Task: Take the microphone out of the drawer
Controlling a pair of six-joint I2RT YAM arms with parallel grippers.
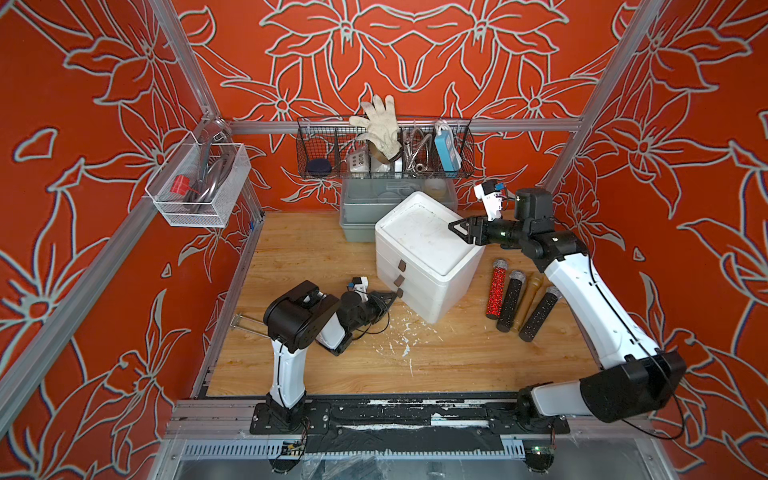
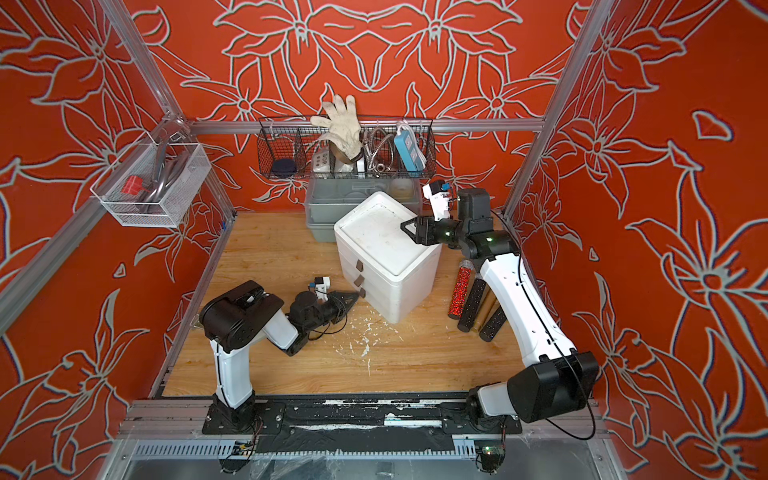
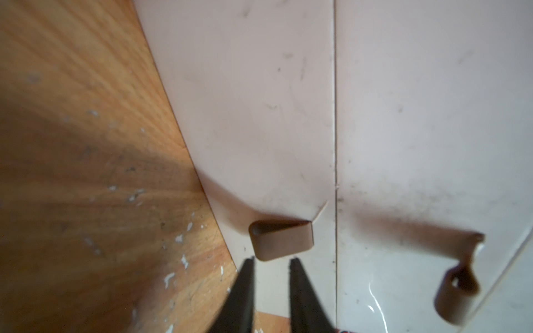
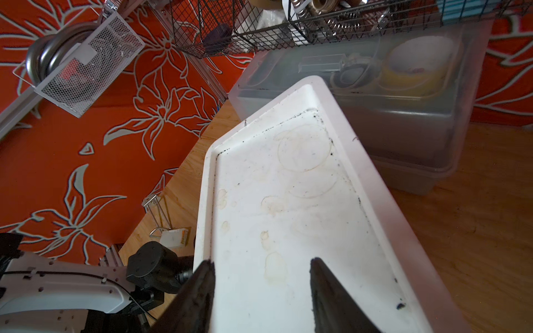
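A white three-drawer box [image 1: 432, 240] stands mid-table, drawers closed, with brown leather pull tabs [image 1: 401, 280]. My left gripper [image 1: 387, 297] points at the bottom tab [image 3: 282, 239]; in the left wrist view its blurred fingertips sit just short of that tab, somewhat apart, with nothing visible between them. My right gripper [image 1: 454, 227] hovers at the right of the box's lid, open and empty, over the white top [image 4: 277, 205]. No microphone shows inside a drawer; the drawers' insides are hidden.
Several cylindrical shakers [image 1: 512, 304] lie right of the box. A clear grey bin [image 1: 360, 216] stands behind it, under a wire basket [image 1: 316, 144] with a glove. A white mesh basket [image 1: 200, 200] hangs at left. The front of the table is clear.
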